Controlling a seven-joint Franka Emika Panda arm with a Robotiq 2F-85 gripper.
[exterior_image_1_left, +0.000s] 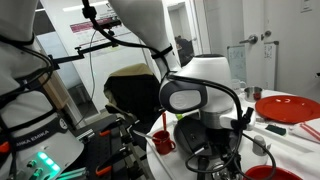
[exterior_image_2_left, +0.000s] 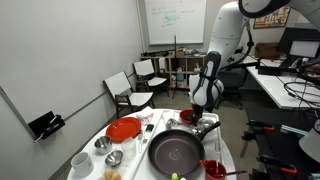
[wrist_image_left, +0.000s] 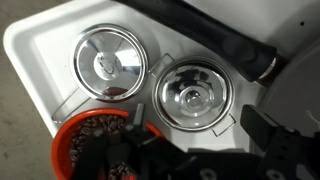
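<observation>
Two round metal pots with shiny metal lids sit side by side on a white surface in the wrist view: the left pot (wrist_image_left: 108, 64) and the right pot (wrist_image_left: 194, 95), each with wire handles. My gripper is open over the right pot, one finger to each side of it in this view. Nothing is held between the fingers. Whether they touch the pot cannot be told. In exterior view 1 the white arm and cables hide most of the area below the gripper.
A red bowl of coffee beans (wrist_image_left: 100, 145) stands close to the left finger. A black pan handle (wrist_image_left: 215, 35) runs just beyond the pots, joined to the large pan (exterior_image_2_left: 178, 155). A red mug (exterior_image_1_left: 163, 142) and a red plate (exterior_image_1_left: 287, 107) stand farther away.
</observation>
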